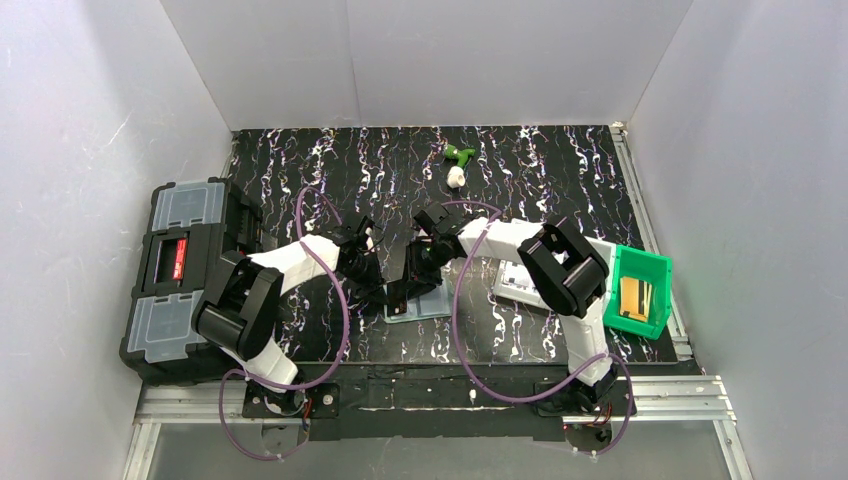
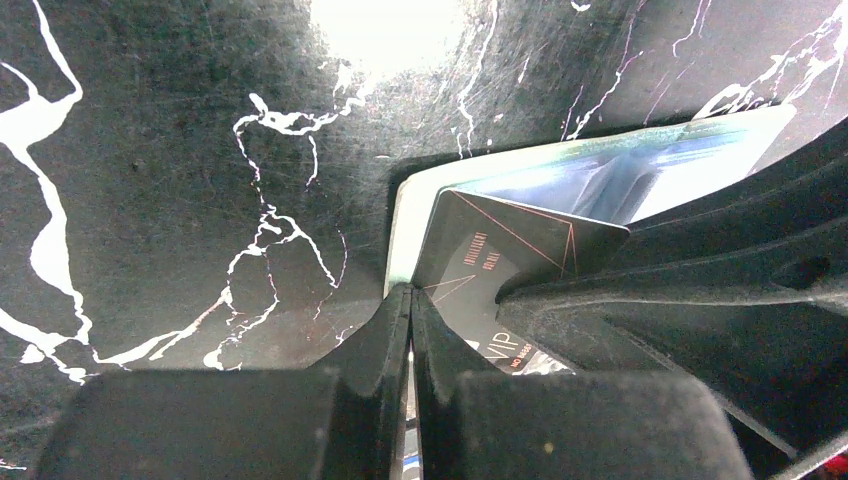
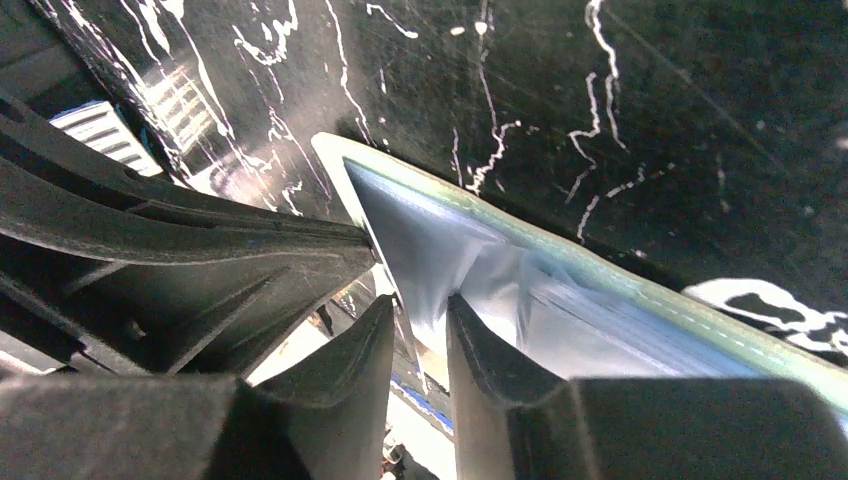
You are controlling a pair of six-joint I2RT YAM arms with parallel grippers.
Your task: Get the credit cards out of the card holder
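Observation:
The clear-paged card holder (image 1: 430, 305) with a pale rim lies open at the front middle of the table. On its left part is a black card (image 2: 480, 260) marked VIP, with thin copper lines, lying at a slant to the rim. At the card's left edge my left gripper is shut, its tips together; nothing shows between them. My right gripper reaches down over the card and clear page, its fingers slightly parted. In the left wrist view, the right gripper's dark fingers (image 2: 560, 300) cover part of the card.
A grey-black toolbox (image 1: 190, 270) stands at the left. To the right are a white box (image 1: 520, 285) and a green basket (image 1: 622, 318) holding a tan item. A green-and-white object (image 1: 457, 172) lies at the back. Bare table surrounds the holder.

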